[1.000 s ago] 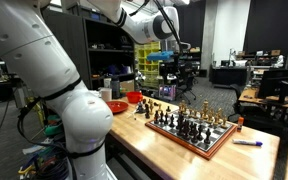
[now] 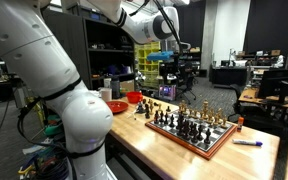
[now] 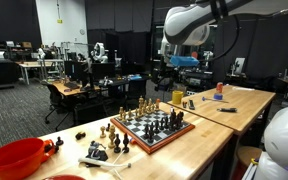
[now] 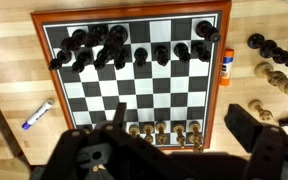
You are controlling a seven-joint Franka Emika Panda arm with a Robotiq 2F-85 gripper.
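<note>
A wooden-framed chessboard [image 4: 154, 95] lies flat on the table with dark and light pieces standing on it. Dark chess pieces [image 4: 119, 40] fill the upper edge of the board in the wrist view, and pale gold pieces [image 4: 162, 130] stand along the lower edge, partly hidden by my gripper. My gripper hangs well above the board, open, its two dark fingers [image 4: 252, 130] wide apart. Only board squares and pieces far below show between them. More chess pieces [image 4: 274, 80] rest on the table beside the board.
An orange tube [image 4: 226, 66] lies by the board, and a white-and-purple marker [image 4: 38, 114] on the opposite side. A red bowl [image 3: 16, 157] and a yellow mug [image 3: 177, 97] also stand on the table. Bare tabletop [image 2: 199, 165] stretches in front of the board.
</note>
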